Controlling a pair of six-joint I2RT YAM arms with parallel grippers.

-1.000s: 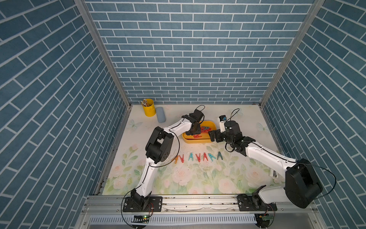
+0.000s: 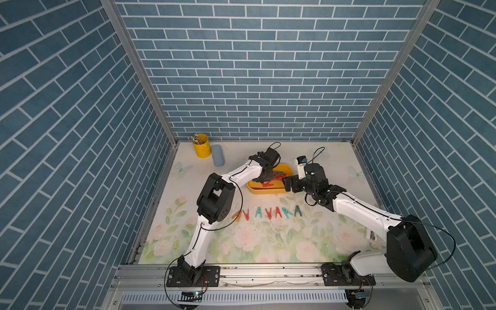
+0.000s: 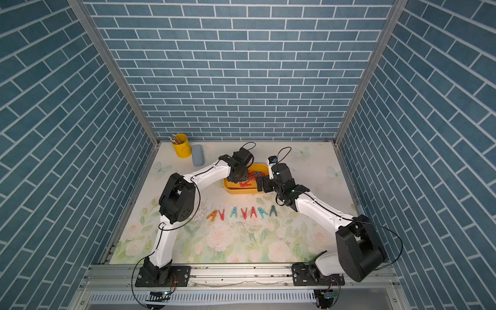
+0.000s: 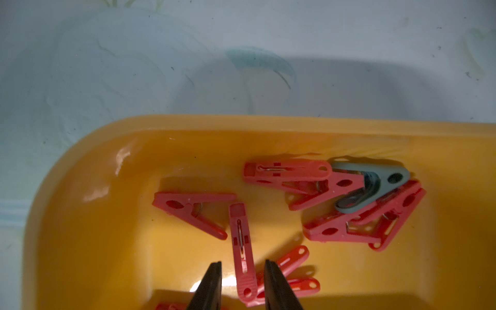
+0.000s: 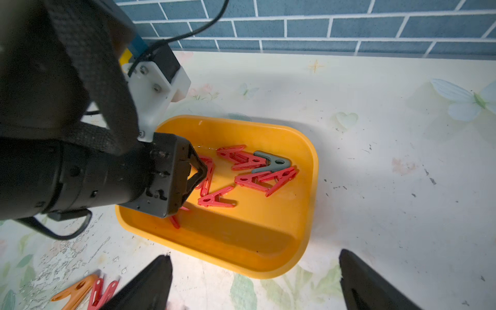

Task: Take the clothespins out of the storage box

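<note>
The yellow storage box (image 5: pixel 242 248) holds several red clothespins (image 4: pixel 242 258) and a grey-blue clothespin (image 4: pixel 377 175). My left gripper is over the box, fingers apart, just above an upright-pointing red clothespin, with nothing visibly held. My right gripper stands open at the box's right, nearer the front, with nothing between its fingers. A row of orange, red, teal and dark clothespins (image 2: pixel 268 213) lies on the table in front of the box.
A yellow cup (image 2: pixel 203 149) with sticks and a grey-blue cylindrical object (image 2: pixel 218 155) stand at the back left. The table's right rear (image 5: pixel 403 118) is clear. Tiled walls surround the table.
My left gripper and arm have shifted slightly to the right over the box. The right arm has not moved.
</note>
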